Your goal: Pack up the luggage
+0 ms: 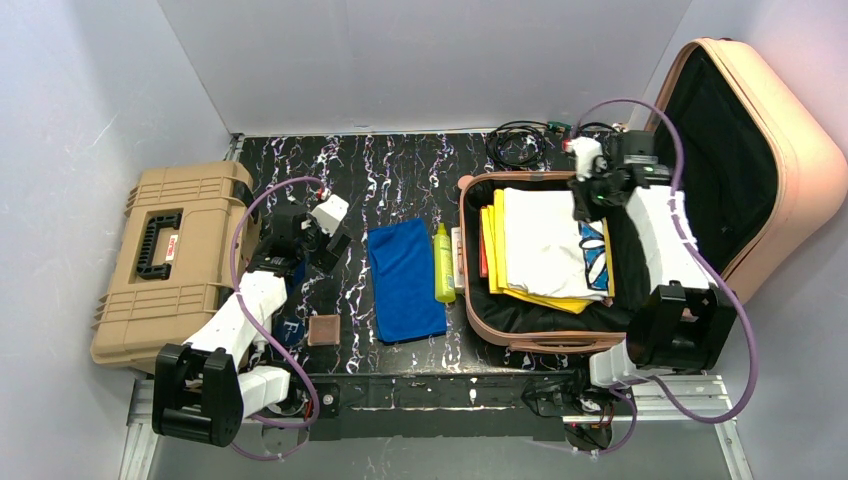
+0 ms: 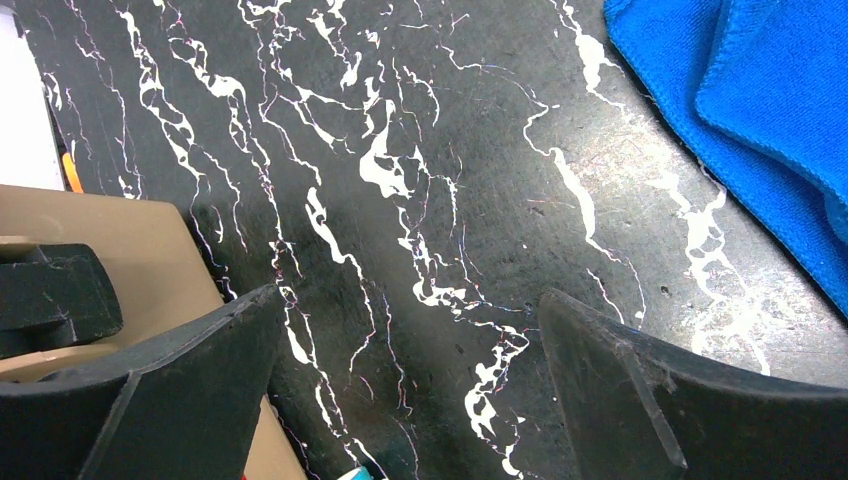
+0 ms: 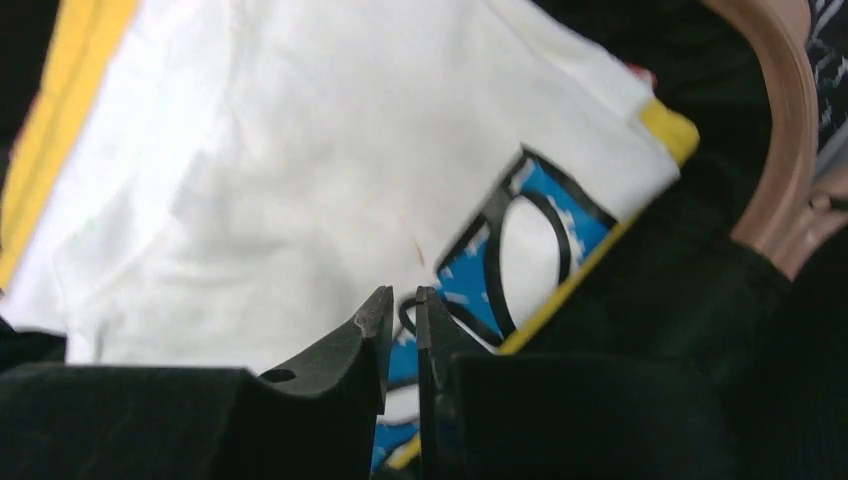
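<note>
An open pink suitcase [image 1: 488, 322] with a black lining stands at the right, its lid leaning back. Inside lies a folded white shirt [image 1: 540, 240] with a blue and black print, on top of yellow cloth [image 1: 545, 301]. Over the shirt's far right part, my right gripper is shut, with nothing showing between its fingertips. The folded blue towel [image 1: 405, 280] and a yellow-green bottle [image 1: 444, 265] lie on the table left of the suitcase. My left gripper is open and empty above bare table, left of the towel.
A tan hard case [image 1: 165, 260] fills the far left. Coiled black cables [image 1: 516, 146] lie behind the suitcase. A small brown box [image 1: 323, 330] sits near the table's front edge. Bare table lies between the left gripper and the towel.
</note>
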